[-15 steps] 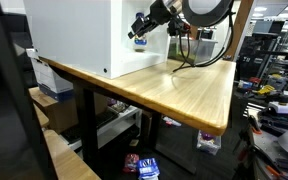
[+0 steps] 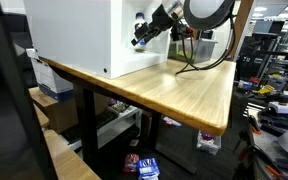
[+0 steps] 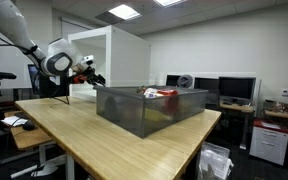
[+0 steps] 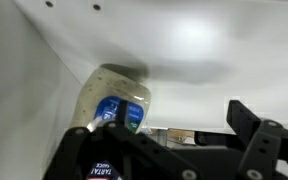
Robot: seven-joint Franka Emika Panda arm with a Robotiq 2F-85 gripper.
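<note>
My gripper stands open in the wrist view, with nothing held between its fingers. A rounded bottle or jar (image 4: 112, 97) with a pale beige end and a blue label shows at the lower left, beside and partly behind the left finger. White panels of a box-like shelf (image 4: 199, 45) surround it. In exterior view 1 the gripper (image 2: 141, 40) is at the opening of the white shelf (image 2: 89, 35); the bottle is small and partly hidden there. Exterior view 2 shows the gripper (image 3: 92, 76) beside the shelf, too small for detail.
A grey bin (image 3: 149, 112) holding red and white items sits on the wooden table (image 3: 94, 130). Bare tabletop (image 2: 184, 92) lies in front of the shelf. Blue packages (image 2: 148, 168) lie on the floor below, near a white crate (image 2: 208, 142).
Over the last second the gripper has come down a little at the shelf opening in exterior view 1, and the arm has shifted with it. The table and floor items look unchanged.
</note>
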